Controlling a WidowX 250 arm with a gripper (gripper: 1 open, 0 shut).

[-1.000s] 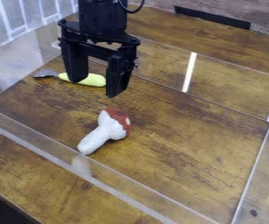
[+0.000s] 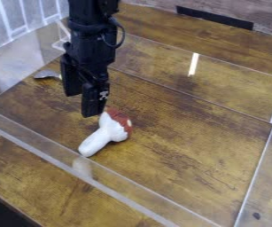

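Note:
My black gripper hangs open in the upper left of the camera view, turned so its fingers point down, above and left of a white plush mushroom with a red, white-spotted cap, which lies on the wooden table. Behind the gripper, a small yellow object with a grey end is mostly hidden.
Clear plastic walls border the work area on several sides. The wooden table is bare to the right of the mushroom. A white slatted structure stands at the back left.
The gripper has turned and moved lower, toward the mushroom. It now covers most of the yellow object that showed earlier behind it. The mushroom has not moved.

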